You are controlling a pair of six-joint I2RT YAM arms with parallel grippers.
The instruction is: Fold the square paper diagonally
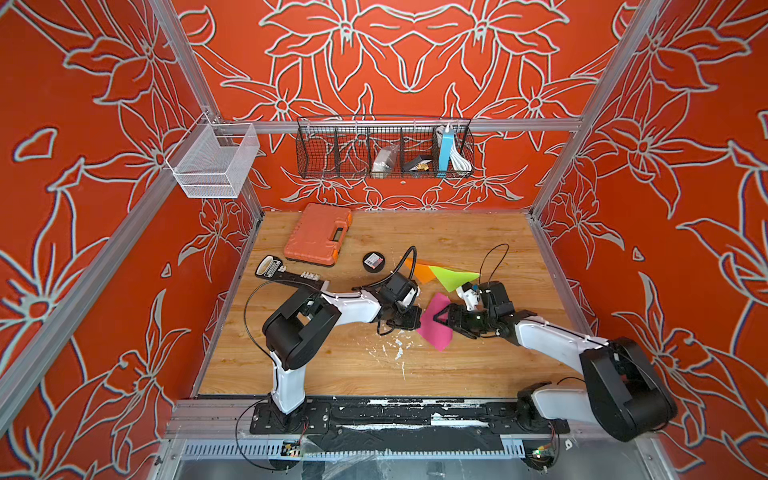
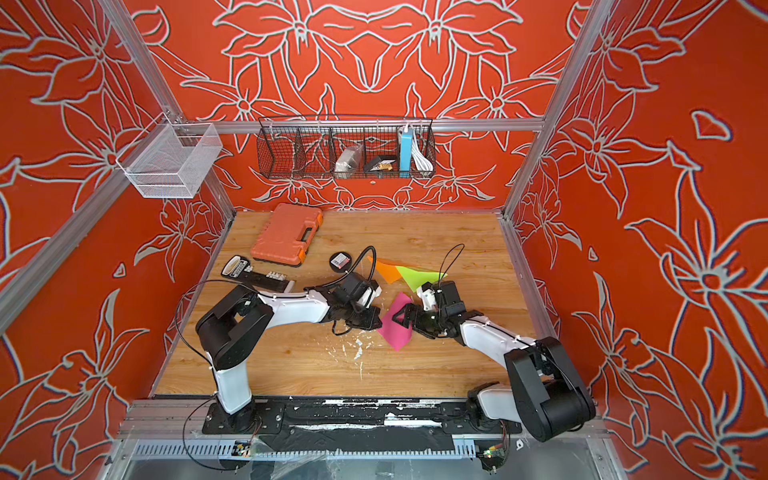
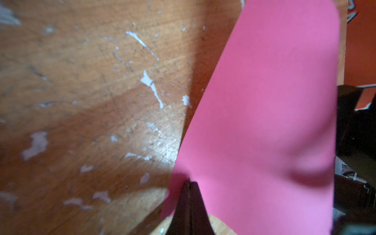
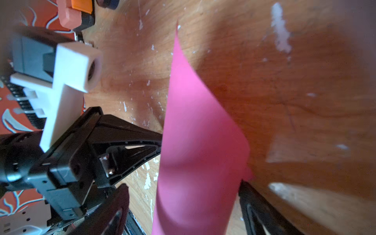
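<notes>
The pink square paper (image 1: 437,332) lies between my two grippers, its right side bent up off the table. At its left corner my left gripper is shut, with fingertips on the pink sheet (image 3: 270,117); whether the corner is pinched or only pressed down I cannot tell. My right gripper is open at the paper's right side. In the right wrist view the curled sheet (image 4: 199,148) rises between its spread fingers, and the far corner of the paper points to the top of the picture, past the left gripper.
Orange paper (image 1: 424,273) and a lime-green paper (image 1: 453,278) lie just behind the pink one. A black round tin (image 1: 373,261), an orange case (image 1: 318,233) and a dark tool (image 1: 288,274) stand at the back left. The front of the table is free.
</notes>
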